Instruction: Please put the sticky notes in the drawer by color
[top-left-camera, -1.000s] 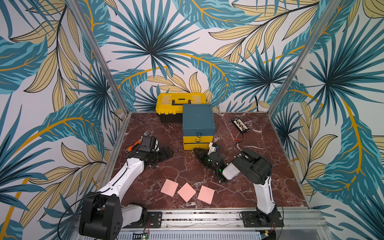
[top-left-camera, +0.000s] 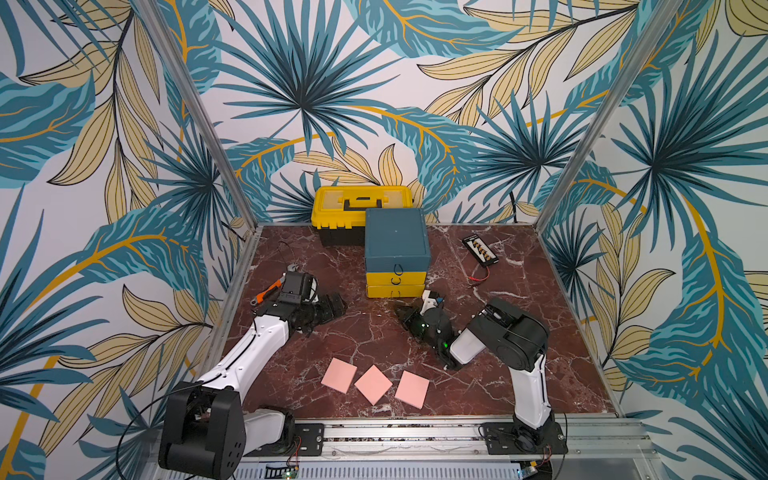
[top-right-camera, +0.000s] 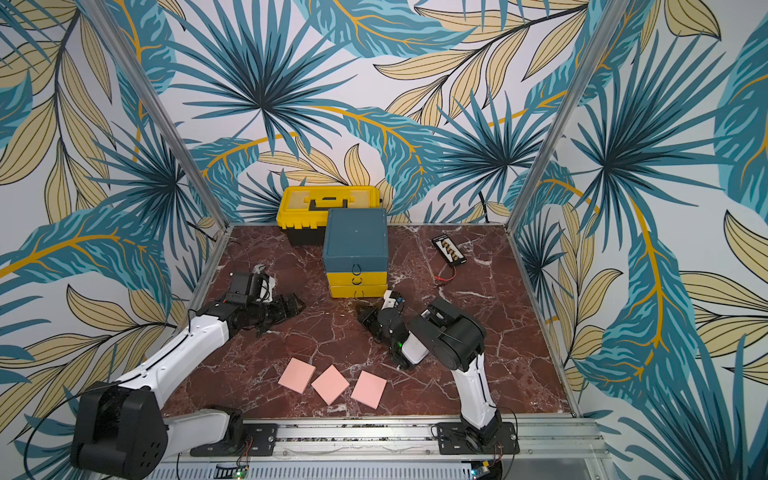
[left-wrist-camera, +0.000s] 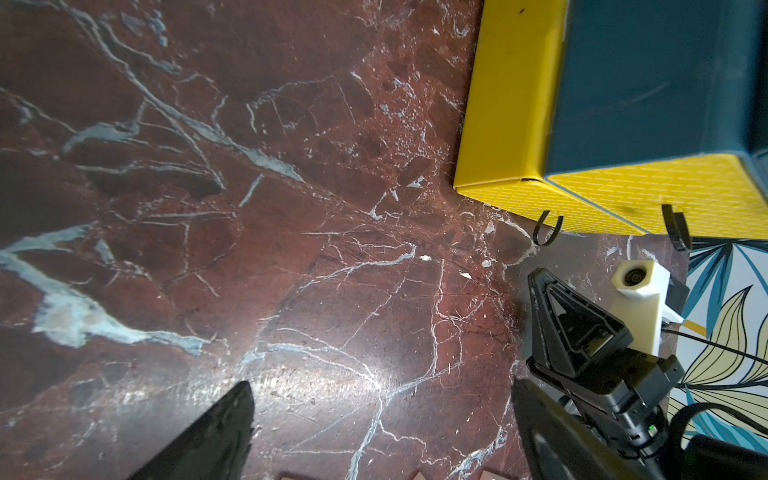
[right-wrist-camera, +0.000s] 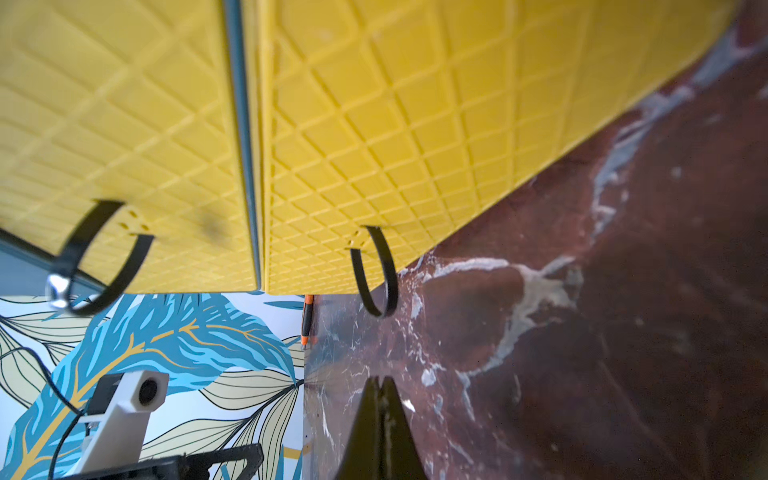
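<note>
Three pink sticky-note pads (top-left-camera: 338, 375) lie in a row at the front of the table. A small drawer unit (top-left-camera: 397, 238) with a blue top and yellow drawer fronts (right-wrist-camera: 448, 120) stands at the back middle; black ring pulls (right-wrist-camera: 384, 264) hang on the fronts. My right gripper is shut, nothing visible between its fingers, just in front of the lower drawers. My left gripper is open and empty over bare table, left of the unit.
A yellow toolbox (top-left-camera: 336, 206) stands behind the drawers. A packaged item (top-left-camera: 480, 249) lies at back right, and an orange-handled tool (top-left-camera: 267, 290) beside the left arm. The middle left of the table has an orange-handled tool on it.
The fingers of my right gripper closed without catching the black ring pull on the lowest drawer. My right gripper has moved back from the drawer unit, slightly toward the front and right. The lowest drawer looks slightly further in. The left arm and pads have not moved.
</note>
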